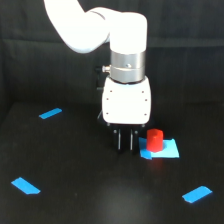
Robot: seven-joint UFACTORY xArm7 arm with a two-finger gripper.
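A small red block [155, 140] stands on a light-blue patch [167, 150] right of the middle of the dark table. Just left of the block, my white gripper [125, 138] points downward from the arm. Its two dark fingers are a short way apart, with only dark background visible between them. The block is outside the fingers, on their right. Against the dark surface the fingertips are hard to make out, and their height above the table cannot be judged.
Blue tape strips mark the table at the back left [50, 113], front left [26, 186] and front right [197, 194]. A dark curtain [190, 60] hangs behind. The front middle of the table is clear.
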